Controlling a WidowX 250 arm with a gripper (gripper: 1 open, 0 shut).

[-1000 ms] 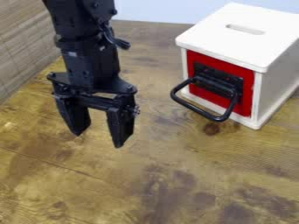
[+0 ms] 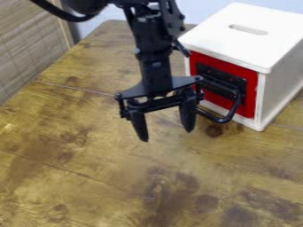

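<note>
My black gripper (image 2: 165, 121) hangs in the middle of the camera view, its two fingers apart with nothing visible between them. It is just left of and in front of a white box (image 2: 249, 35) with a red front panel (image 2: 246, 70). A black handle (image 2: 233, 96) on a dark plate stands out from that panel, partly hidden behind my arm and gripper.
The wooden table (image 2: 83, 177) is clear in the front and left. A woven mat or panel (image 2: 24, 53) stands at the upper left edge. A pale wall shows behind.
My arm and gripper have moved right and a little upward in the view, toward the box's handle, which they now partly cover. The box has not visibly moved.
</note>
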